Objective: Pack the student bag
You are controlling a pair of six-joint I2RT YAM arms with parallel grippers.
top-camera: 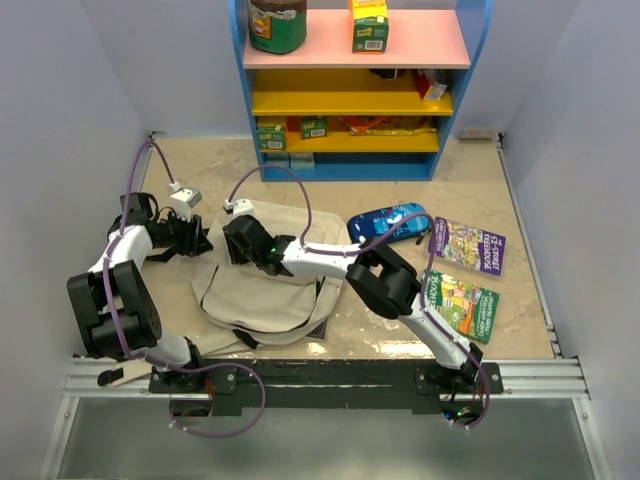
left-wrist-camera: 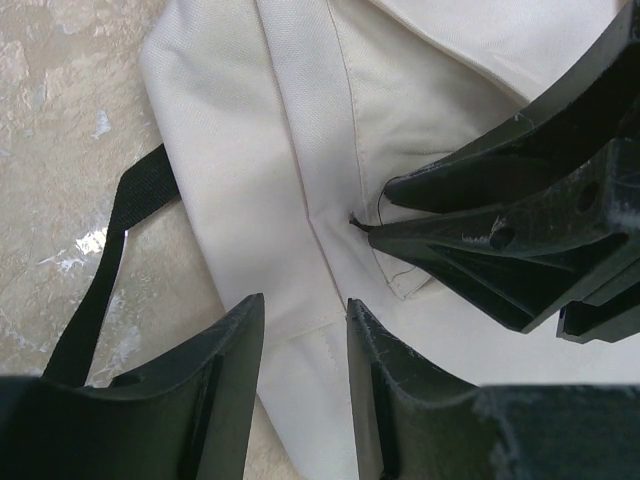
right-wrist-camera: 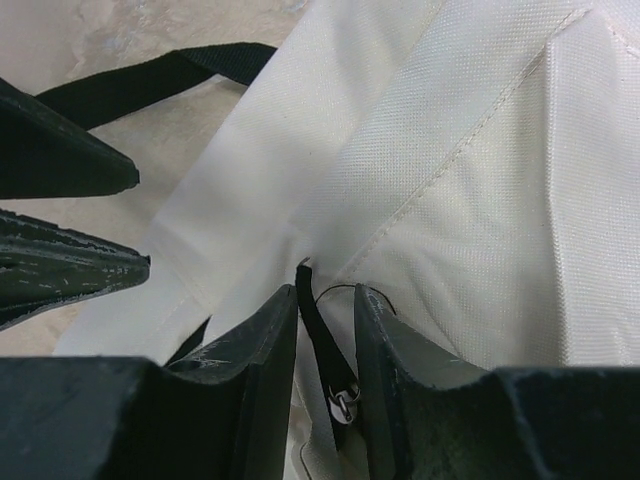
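A white fabric bag [top-camera: 265, 310] lies flat on the table under both arms. My left gripper hangs at the bag's left edge, fingers apart over the pale fabric, nothing visible held. My right gripper is low on the bag at a zipper, its fingertips either side of a black pull tab [right-wrist-camera: 328, 348] with a metal slider; whether it grips the tab is unclear.
A blue pencil case [top-camera: 385, 220], a purple book [top-camera: 467, 247] and a green book [top-camera: 460, 308] lie to the right. A shelf unit [top-camera: 350, 170] with boxes stands at the back. A black strap [left-wrist-camera: 135, 200] crosses the bare table at left.
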